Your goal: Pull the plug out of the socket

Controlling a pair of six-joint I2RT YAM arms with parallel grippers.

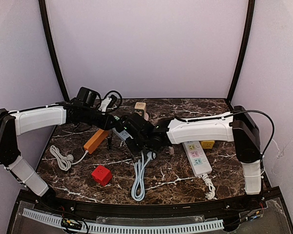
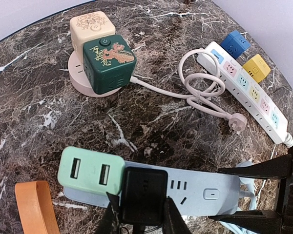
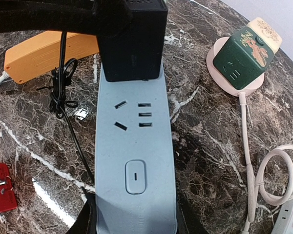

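A black plug (image 2: pixel 144 195) sits on the light blue socket strip (image 3: pixel 134 136), beside a mint-green plug (image 2: pixel 90 170) at the strip's far end. My left gripper is shut on the black plug from above. In the right wrist view the plug's lower side meets the strip's face, with no gap showing. My right gripper has its fingers (image 2: pixel 256 170) on either side of the strip's switch end. They stand close to its edges; whether they press on it I cannot tell. In the top view both arms hide most of the strip.
An orange socket (image 1: pixel 95 140) lies left of the strip, a red cube (image 1: pixel 102 175) in front. Behind is a green cube (image 2: pixel 110 63) on a pink round base. A white power strip (image 1: pixel 198 161) lies at right. A thin black cable (image 3: pixel 71 122) hangs beside the blue strip.
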